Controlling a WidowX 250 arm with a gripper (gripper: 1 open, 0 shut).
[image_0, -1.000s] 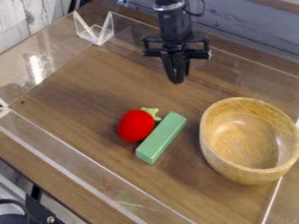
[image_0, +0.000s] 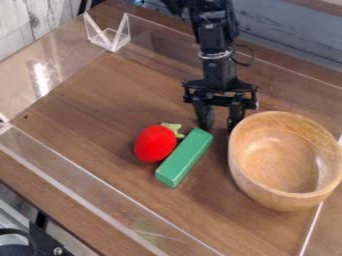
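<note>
My black gripper (image_0: 219, 116) is low over the wooden table, open, its fingers pointing down just behind the green block and the bowl. A red tomato-like object (image_0: 154, 145) with a green top lies left of a green rectangular block (image_0: 183, 159). A large wooden bowl (image_0: 283, 163) stands at the right. Nothing shows between the fingers.
Clear plastic walls (image_0: 108, 32) edge the table (image_0: 87, 115) along the back, left and front. The left and middle-back of the table are free.
My gripper has come down and toward the front, from high at the back to just above the block and beside the bowl's rear rim. The objects look unmoved.
</note>
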